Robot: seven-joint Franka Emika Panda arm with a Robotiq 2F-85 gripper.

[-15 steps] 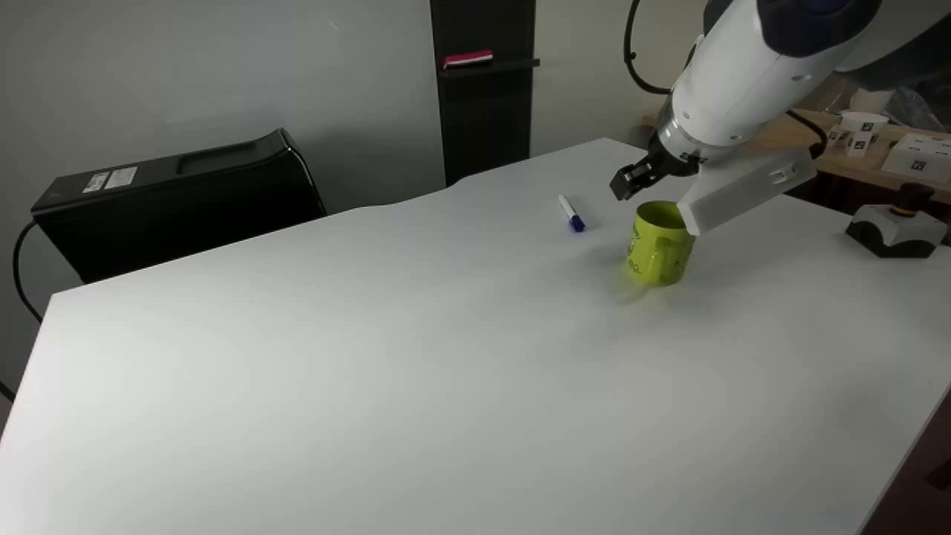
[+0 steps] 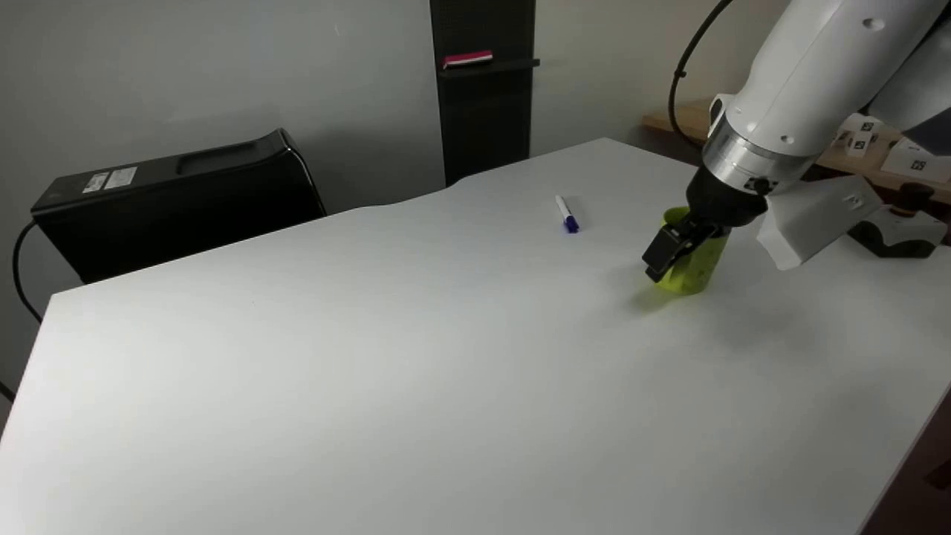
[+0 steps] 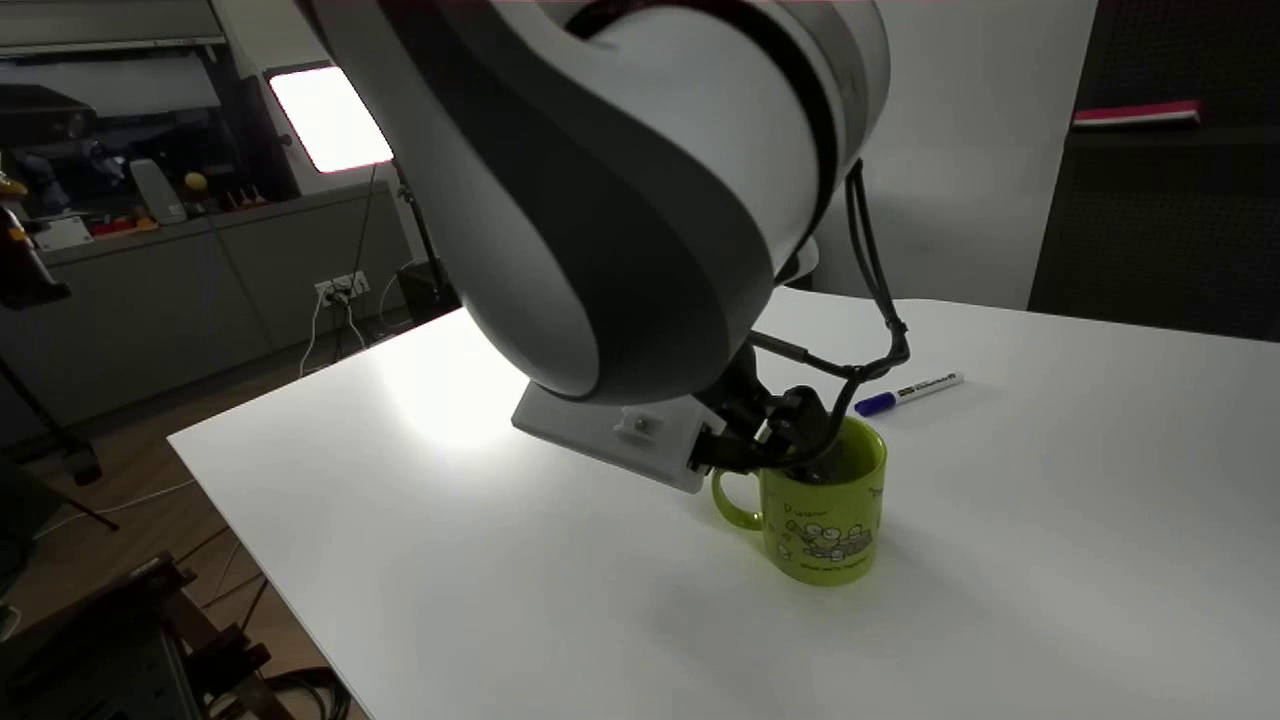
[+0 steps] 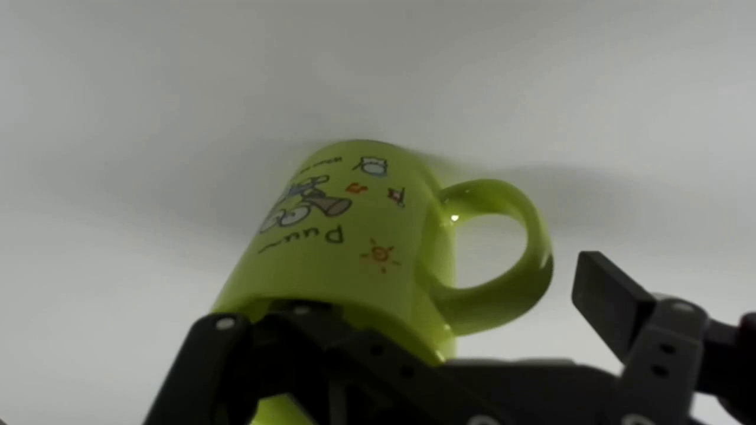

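A yellow-green mug (image 3: pixel 828 528) with printed cartoons stands upright on the white table (image 2: pixel 374 357). My gripper is open at the mug's top. In the wrist view, one finger reaches in over the rim and its tip is hidden inside the mug. The other finger (image 4: pixel 613 301) stands outside, just beyond the handle (image 4: pixel 535 262), with a gap between them. From exterior view 1, the arm covers part of the mug (image 2: pixel 693 272) and its handle is out of sight.
A white marker (image 2: pixel 566 212) with a blue cap lies behind the mug, towards the back edge. A black bin-like box (image 2: pixel 183 196) stands beyond the table at the left. Most of the tabletop's left and middle is bare.
My gripper has come down and to the right, from above the mug to its rim. In exterior view 1 the mug is slightly further right, and its handle no longer shows.
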